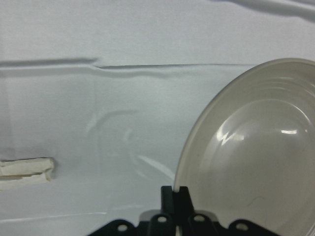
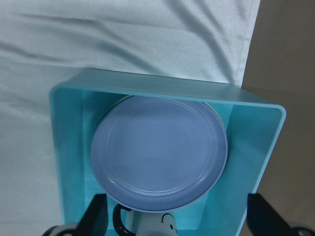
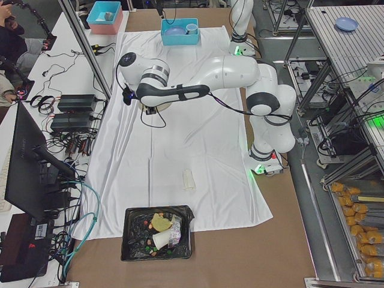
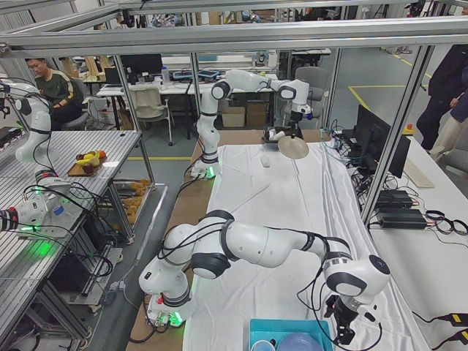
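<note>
A beige plate (image 4: 293,147) hangs from my left gripper, whose fingers are shut on its rim; the plate (image 1: 251,157) fills the right of the left wrist view, above the white cloth. My right gripper is open over a turquoise bin (image 2: 69,147) holding a blue plate (image 2: 158,152) and a cup with a face (image 2: 155,225); no object is in its grip. A black-lined bin (image 3: 137,252) at the other end of the cloth holds mixed scraps, a yellow piece and a white cup.
A strip of pale tape (image 1: 24,172) lies on the cloth (image 3: 180,138). A monitor (image 3: 27,162), cables and black boxes crowd the side table. The middle of the cloth is mostly clear.
</note>
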